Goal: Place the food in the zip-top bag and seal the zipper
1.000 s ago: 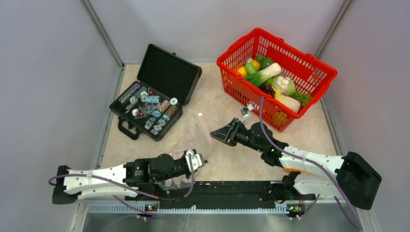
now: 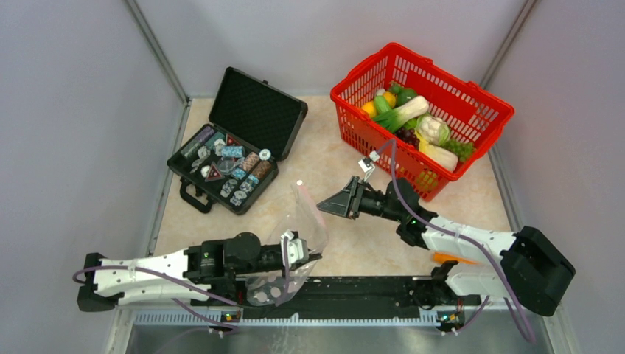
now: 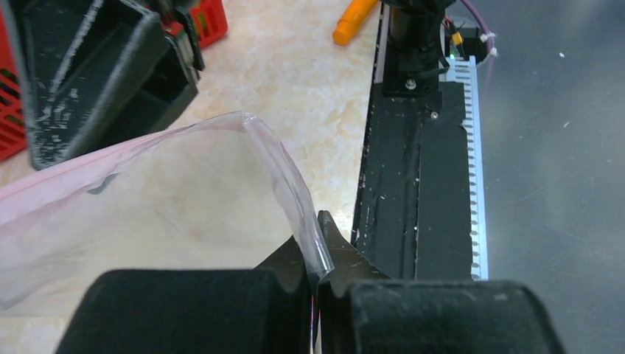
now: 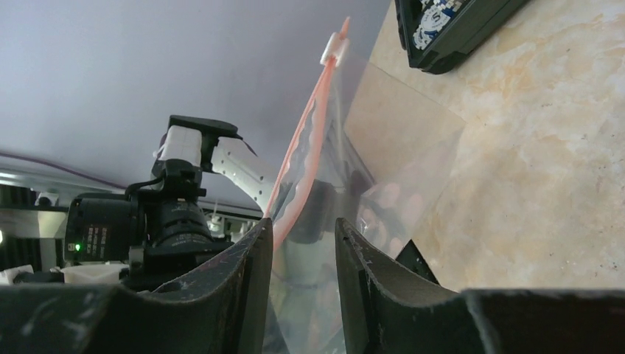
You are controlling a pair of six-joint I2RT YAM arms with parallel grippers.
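A clear zip top bag (image 2: 308,221) with a pink zipper strip (image 4: 304,166) hangs upright from my left gripper (image 2: 318,257). That gripper is shut on one top corner of the film, which runs between its fingertips in the left wrist view. A white slider (image 4: 335,50) sits at the zipper's far end. Pale round shapes (image 2: 261,296) show at the bag's lower part; whether they are food I cannot tell. My right gripper is part open, its fingers (image 4: 258,254) apart, facing the bag's zipper side; nothing appears gripped.
A red basket (image 2: 472,92) of vegetables and fruit stands at the back right. At the back left lies an open black case (image 2: 258,110) filled with small patterned items. An orange object (image 2: 455,258) is by the right arm's base. Bare table shows between case and basket.
My left gripper has shifted slightly toward the front and right, with the bag's corner in it. The bag has swung a little. My right gripper has edged slightly left and its wrist has turned.
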